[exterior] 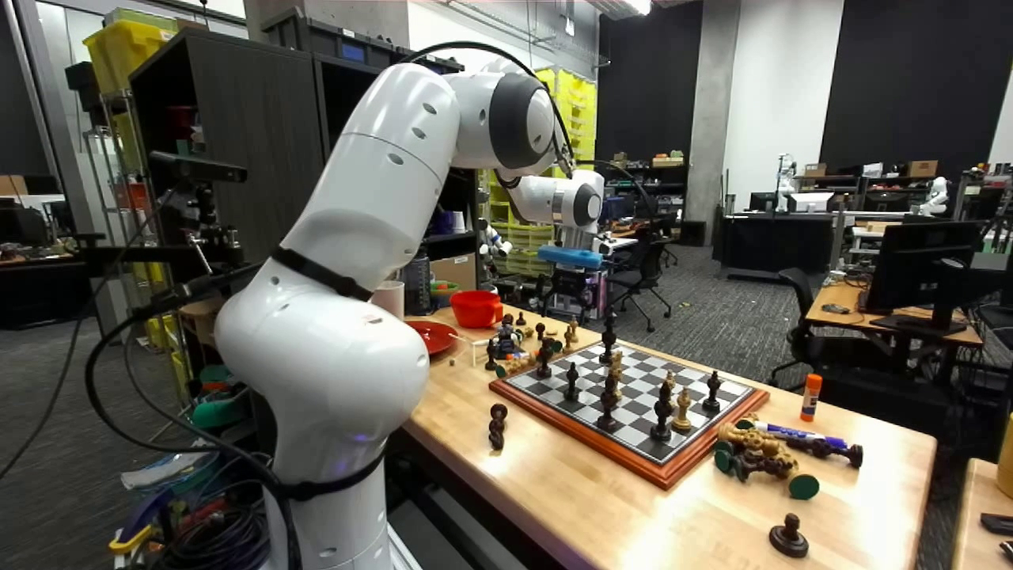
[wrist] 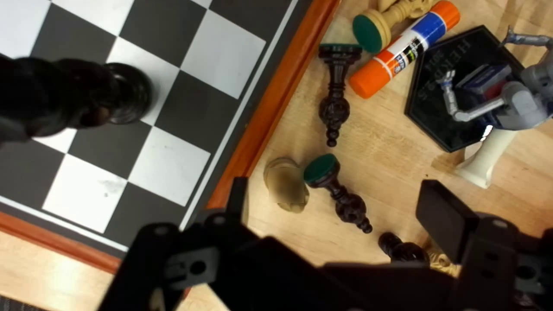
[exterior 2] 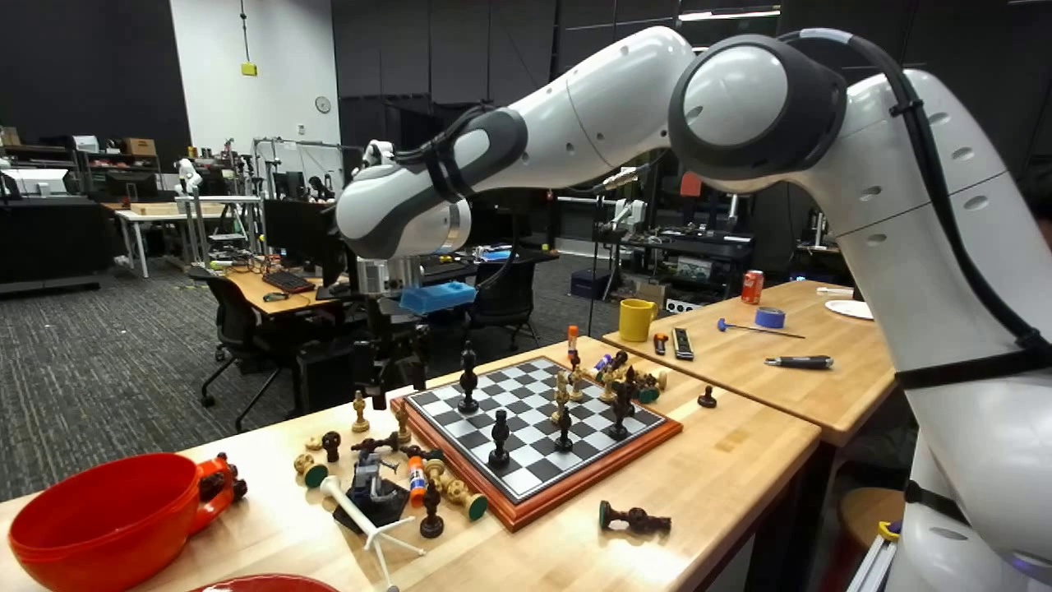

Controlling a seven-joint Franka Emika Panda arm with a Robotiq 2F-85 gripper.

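My gripper is open in the wrist view, its fingers wide apart with nothing held. Below and between them on the table lie a dark chess piece with a green base (wrist: 350, 206) and a blurred tan piece (wrist: 286, 185). Another dark piece (wrist: 335, 96) lies on its side farther up. A tall dark piece (wrist: 127, 93) stands on the chessboard (wrist: 212, 54), left of the fingers. Exterior view 2 has the gripper (exterior 2: 396, 373) raised above the table's far side, near an upright tan piece (exterior 2: 360, 413). Several dark and tan pieces stand on the board.
An orange-capped glue stick (wrist: 404, 49) and a small figure on a black base (wrist: 466, 88) lie beside the loose pieces. A red pan (exterior 2: 108, 513) stands at the table's left end. Bare wood surrounds a fallen dark piece (exterior 2: 634, 518) in front of the board.
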